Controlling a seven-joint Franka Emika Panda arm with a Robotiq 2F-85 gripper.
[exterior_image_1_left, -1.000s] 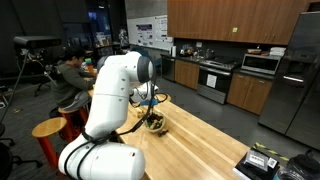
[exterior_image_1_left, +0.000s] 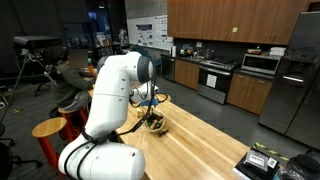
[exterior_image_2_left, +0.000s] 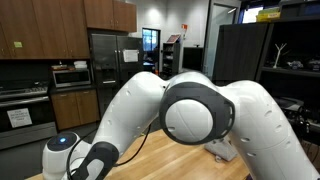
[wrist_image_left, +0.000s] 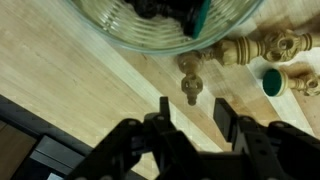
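In the wrist view my gripper has its two dark fingers (wrist_image_left: 160, 122) spread apart, with a gap between the tips. A small brown turned wooden piece, like a chess piece (wrist_image_left: 190, 76), lies on the light wooden table just ahead of the gap, its narrow end pointing at it. Whether the fingertips are level with the piece cannot be judged. A clear glass bowl (wrist_image_left: 165, 44) stands right beyond the piece, with dark pieces and a green-based one (wrist_image_left: 197, 18) inside. Exterior view 2 does not show the fingertips.
More wooden pieces lie to the right in the wrist view, including a long turned one (wrist_image_left: 240, 50) and one with a green base (wrist_image_left: 274, 82). A dark box-like edge (wrist_image_left: 55, 155) sits at lower left. The table's right side (exterior_image_1_left: 200, 150) is largely bare.
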